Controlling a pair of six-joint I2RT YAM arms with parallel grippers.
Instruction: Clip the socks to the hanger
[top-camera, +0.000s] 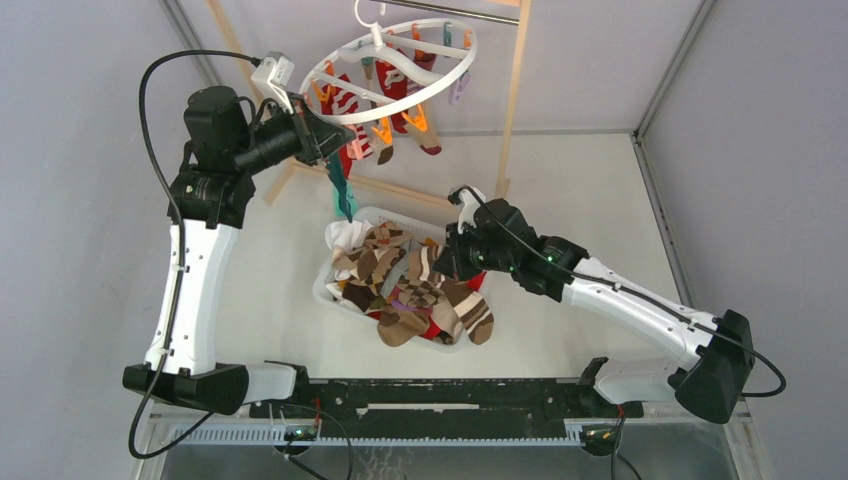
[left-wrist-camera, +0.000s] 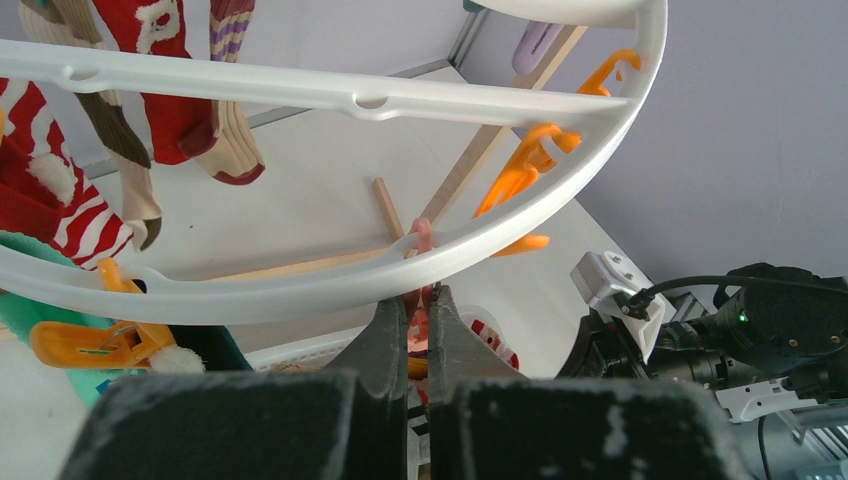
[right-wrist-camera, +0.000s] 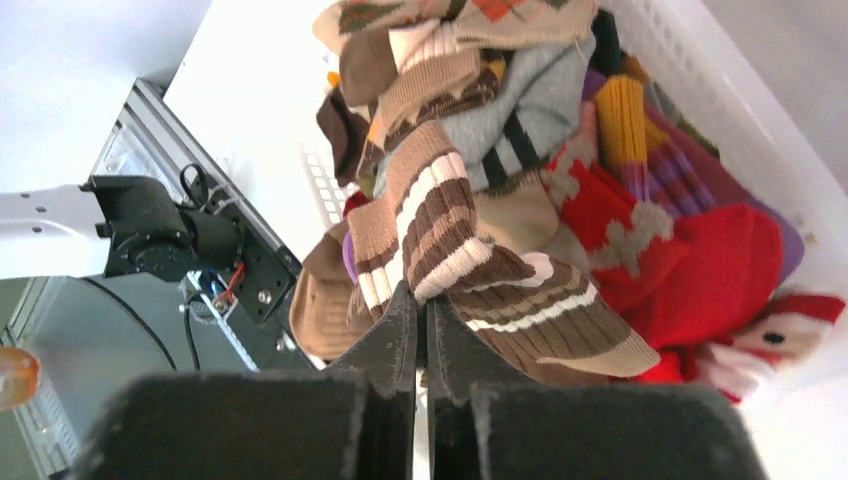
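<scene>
The round white hanger (top-camera: 440, 103) hangs at the top of the top view with several socks clipped to it. At its near rim, my left gripper (top-camera: 345, 138) is shut on a pink clip (left-wrist-camera: 422, 238), whose lower part shows between the fingertips in the left wrist view. A brown-and-white striped sock (right-wrist-camera: 440, 225) is pinched by my right gripper, which is shut on it above the sock basket. The sock's striped end (top-camera: 470, 312) drapes down over the pile in the top view.
A white basket (top-camera: 322, 292) full of mixed socks stands on the floor beneath the hanger. Orange clips (left-wrist-camera: 520, 172) sit along the hanger rim beside the pink one. A teal sock (top-camera: 340, 185) hangs close to the left gripper. Wooden rack legs (top-camera: 508, 110) rise behind.
</scene>
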